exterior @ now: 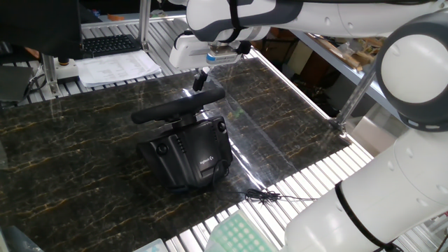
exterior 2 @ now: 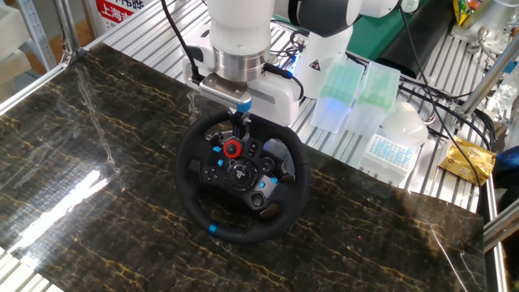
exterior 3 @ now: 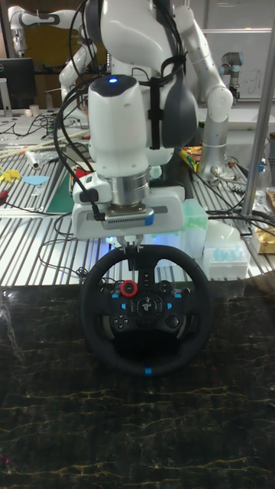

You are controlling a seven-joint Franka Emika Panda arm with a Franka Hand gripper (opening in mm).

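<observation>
A black steering wheel (exterior 2: 299, 182) with a red dial and blue buttons stands on the dark marbled tabletop. In the third exterior view, the wheel's face (exterior 3: 148, 304) is toward the camera, its blue mark at the bottom. The first exterior view shows the back of its black base (exterior: 189, 154). My gripper (exterior: 197, 89) points down at the wheel's rim, its dark fingertips close to the rim; whether they touch it does not show. In the second exterior view the fingers (exterior 2: 240, 122) overlap the top of the rim. They look close together, but the gap between them is too small to judge.
A black cable (exterior: 262, 195) runs from the wheel base toward the slatted metal edge. Translucent boxes (exterior 2: 337, 93) and a white tip rack (exterior 2: 389, 156) stand beside the robot base. Papers (exterior: 117, 68) and a keyboard lie beyond the tabletop. Marbled surface around the wheel is clear.
</observation>
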